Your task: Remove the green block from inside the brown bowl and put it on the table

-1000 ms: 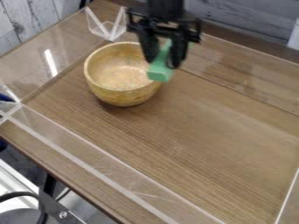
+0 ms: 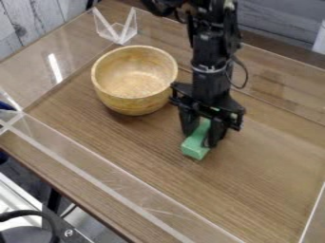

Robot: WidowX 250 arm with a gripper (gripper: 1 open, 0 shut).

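The green block [image 2: 196,144] is at the table's middle, just right of and nearer than the bowl. My black gripper [image 2: 203,128] is directly over it, its fingers reaching down around the block's upper part. The block's lower end shows below the fingers, at or very close to the tabletop. Whether the fingers press on it is hard to make out against the dark arm. The brown bowl [image 2: 102,84] stands upright at the upper left, and its visible inside is empty.
Bare wooden table [image 2: 140,190] lies in front of the gripper and to its right. A small clear V-shaped plastic piece [image 2: 117,27] is behind the bowl. Black cables [image 2: 38,223] curl at the lower left corner.
The gripper and the green block have gone from above the bowl's right side, rightward and toward the camera, and down to the table. The bowl has stayed in place.
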